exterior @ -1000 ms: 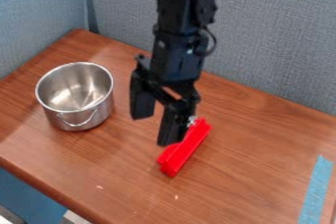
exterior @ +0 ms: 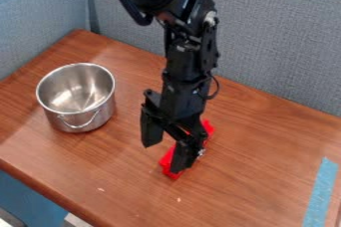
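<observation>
My black gripper [exterior: 170, 145] is lowered over a red bar [exterior: 172, 171] lying diagonally in the middle of the wooden table [exterior: 253, 181]. The gripper hides much of the bar, with red showing at both ends. Whether the fingers are open or closed around it is unclear. A steel pot [exterior: 76, 102] stands to the left of the gripper.
Grey padded walls [exterior: 266, 42] line the back and left side. A light blue strip [exterior: 321, 193] lies along the right edge. The table between bar and strip is clear.
The gripper has moved down and slightly right onto the red bar, covering more of it. The pot has stayed put.
</observation>
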